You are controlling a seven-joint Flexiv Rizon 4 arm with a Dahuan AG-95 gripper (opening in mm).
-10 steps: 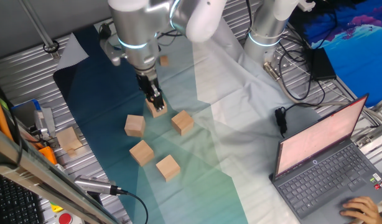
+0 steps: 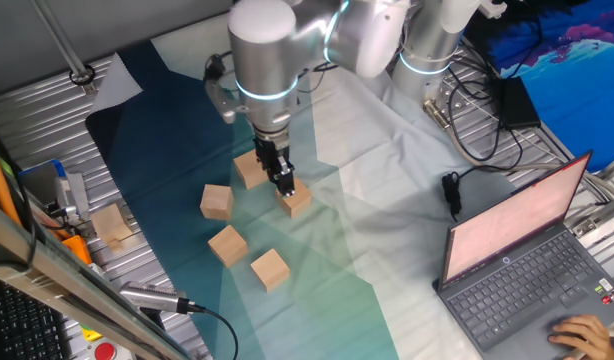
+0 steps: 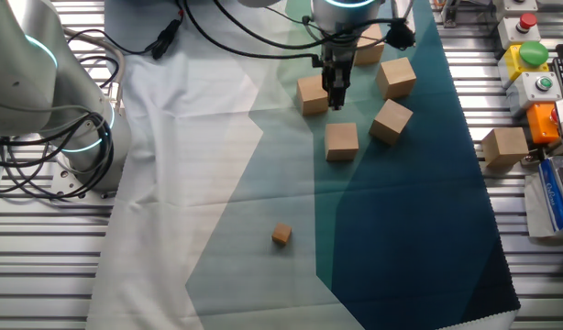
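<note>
Five light wooden cubes form a loose ring on the cloth. In exterior view 1 they are the right-hand cube (image 2: 297, 203), back cube (image 2: 249, 172), left cube (image 2: 216, 203), lower-left cube (image 2: 227, 246) and front cube (image 2: 270, 270). My gripper (image 2: 286, 188) points down over the right-hand cube, hiding part of its top. Exterior view 2 places the gripper (image 3: 336, 99) beside that same cube (image 3: 311, 95), overlapping its edge; contact cannot be made out. The fingers are dark and small, and their opening is unclear. A much smaller cube (image 3: 281, 235) lies apart on the cloth.
Another wooden block (image 2: 112, 226) lies off the cloth on the metal table. A laptop (image 2: 527, 275) with a person's hand (image 2: 584, 337) occupies the right. Button boxes (image 3: 526, 57) stand beyond the cloth. The cloth's pale side (image 3: 181, 183) is mostly clear.
In exterior view 1 my gripper has moved right and slightly down, from over the back cube to over the right-hand cube. The large cubes look unmoved; the arm now hides the small cube there.
</note>
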